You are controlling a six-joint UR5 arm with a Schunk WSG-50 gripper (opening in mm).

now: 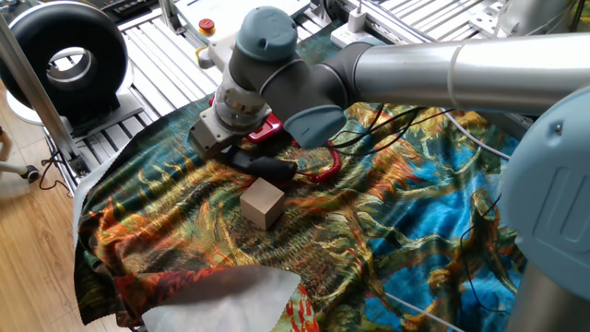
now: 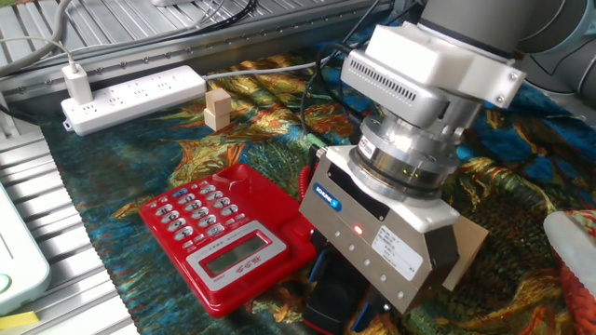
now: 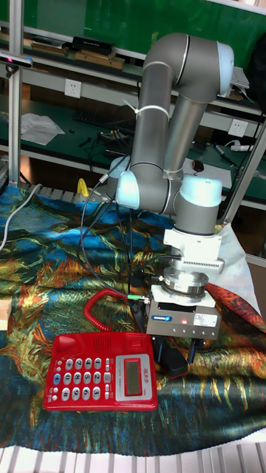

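Observation:
A red desk telephone with silver keys and a small display lies on the patterned cloth. Its black handset is off the base, beside it, and the coiled red cord runs loosely behind. My gripper points down over the handset, its blue-edged fingers reaching to either side of the handset's black body. Whether the pads press on the handset or stand clear of it does not show. The gripper body hides part of the handset in exterior view 2.
A wooden block stands close to the handset on the cloth. Small stacked wooden blocks and a white power strip are at the back. Black cables trail behind the phone. Cloth to the block's right is clear.

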